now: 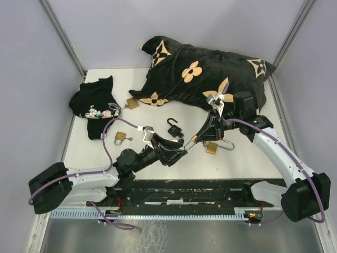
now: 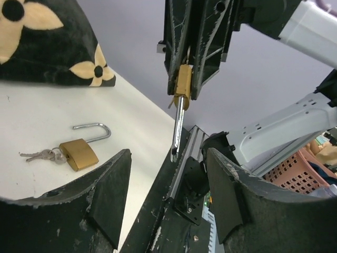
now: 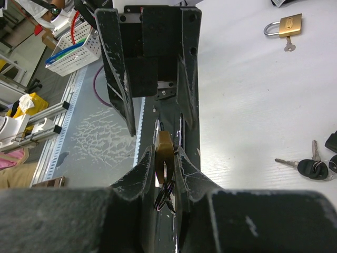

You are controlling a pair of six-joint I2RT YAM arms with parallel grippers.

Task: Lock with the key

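A brass padlock [image 1: 194, 139] is held above the table's front edge by my right gripper [image 1: 198, 138], which is shut on its body. In the left wrist view the padlock's body [image 2: 183, 87] shows between the right gripper's fingers, its steel shackle [image 2: 178, 129] pointing toward my left gripper. That left gripper stands open, its fingers [image 2: 115, 184] wide apart on either side of the shackle's line, nothing between them. In the right wrist view the padlock [image 3: 165, 150] is edge-on, with thin dark rings or wire [image 3: 166, 196] at its lower end. No key can be made out clearly in it.
On the white table lie another brass padlock with keys [image 2: 79, 154], a black padlock [image 1: 174, 130], and brass padlocks at left [image 1: 120, 136] and beside the dark pillow [image 1: 131, 103]. A black cloth [image 1: 98, 103] lies at the left. Bare table shows around front left.
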